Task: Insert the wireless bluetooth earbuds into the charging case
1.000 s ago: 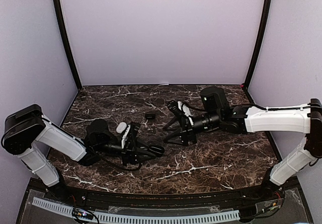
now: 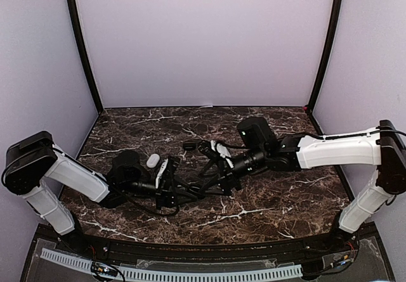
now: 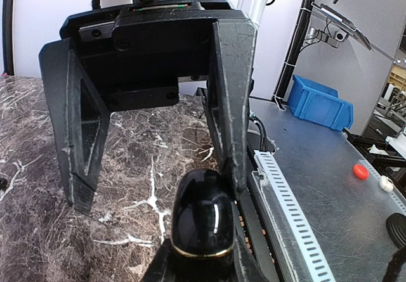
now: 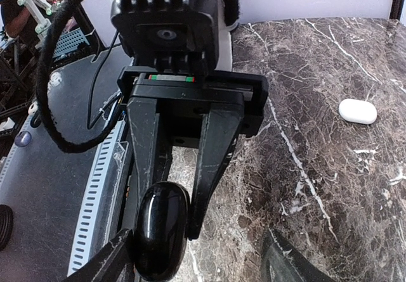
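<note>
A glossy black rounded case [image 3: 203, 215] with a thin gold seam is clamped by my left gripper [image 2: 193, 192], above the table. My right gripper [image 2: 214, 184] faces it, fingers part open; in the left wrist view its fingers [image 3: 231, 104] stand wide apart, one tip overlapping the case's upper edge. Whether that tip touches cannot be told. In the right wrist view the case [image 4: 160, 231] appears at lower left, near one of my right fingers [image 4: 108, 263], with the other finger well off to the right. Nothing shows gripped by the right gripper. No earbud is visible.
A white rounded case [image 2: 153, 161] lies on the marble table beyond the left arm. Farther back rests a small black item [image 2: 189, 146]. The table's right front area is clear.
My right gripper has moved left and slightly down to the held case, closing the gap between the two grippers. The left arm is almost where it was, shifted slightly.
</note>
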